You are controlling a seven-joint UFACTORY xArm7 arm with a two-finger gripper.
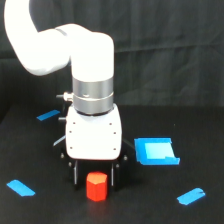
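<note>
A small red block (96, 186) stands on the black table near the front, left of the middle. My gripper (94, 181) points straight down over it, with one dark finger on each side of the block. The fingers stand apart, and a dark gap shows between them and the block, so the gripper looks open. How far the fingertips are above the table is hard to tell against the black surface.
To the right lies a small blue tray (141, 150) with a pale inside. Blue strips mark the table at the front left (20, 188), front right (191, 197) and back left (48, 115). The table is otherwise bare.
</note>
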